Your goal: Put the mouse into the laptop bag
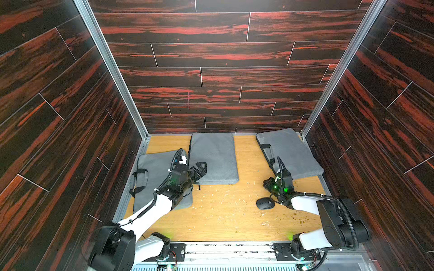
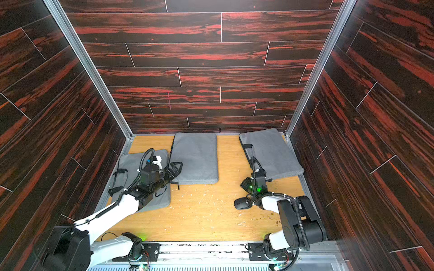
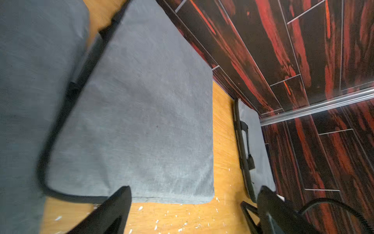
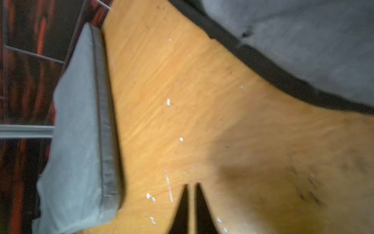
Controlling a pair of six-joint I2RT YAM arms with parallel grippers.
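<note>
The black mouse (image 1: 265, 203) lies on the wooden table, just in front of my right gripper (image 1: 270, 183); the top right view shows the mouse (image 2: 242, 203) there too. In the right wrist view my right gripper is narrowly open, bare table between its fingertips, and the mouse is out of that view. Three grey laptop bags lie flat: a left bag (image 1: 153, 164), a middle bag (image 1: 212, 155) and a right bag (image 1: 293, 149). Over the front left corner of the middle bag (image 3: 148, 113) hangs my left gripper, wide open and empty.
Dark wood-patterned walls (image 1: 217, 54) close in the back and sides. My left arm (image 1: 153, 210) covers part of the left bag. Open table (image 1: 226, 212) stretches between the two arms. Small white scraps are scattered on it.
</note>
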